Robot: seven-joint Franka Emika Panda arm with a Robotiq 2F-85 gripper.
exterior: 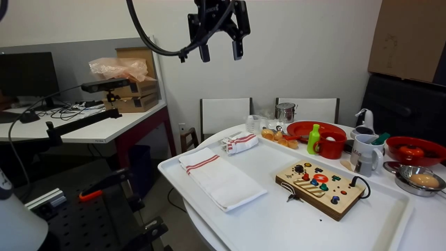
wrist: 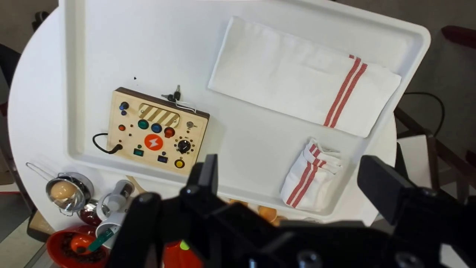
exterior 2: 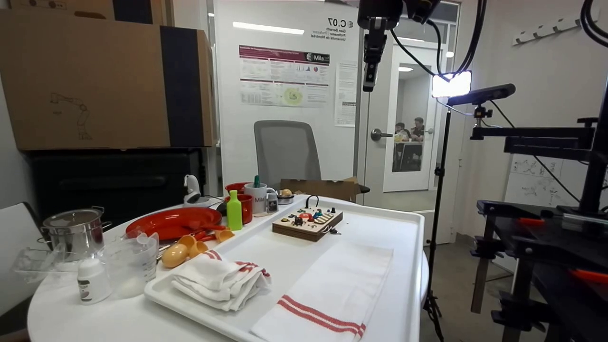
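Note:
High above the table, my gripper (exterior: 221,54) stands open with nothing between its fingers. On the white tray (exterior: 251,161) lies a flat folded white towel (exterior: 225,180) with red stripes at one end. A second striped towel (wrist: 308,176), folded small and somewhat bunched, sits in the tray's corner. The wooden button board (wrist: 156,134) rests along the tray's long side, with knobs, switches, a black cable and small keys (wrist: 176,93) at its edge. In the wrist view, the gripper's dark fingers cover part of the table's crowded side.
Crowding the table beside the tray are a green bottle (exterior 2: 234,211), a red mug (exterior: 330,145), a white mug (exterior: 366,148), a red plate (exterior 2: 171,224), a steel pot (exterior: 286,112), eggshells and a red bowl (wrist: 76,248). The tray's middle is bare.

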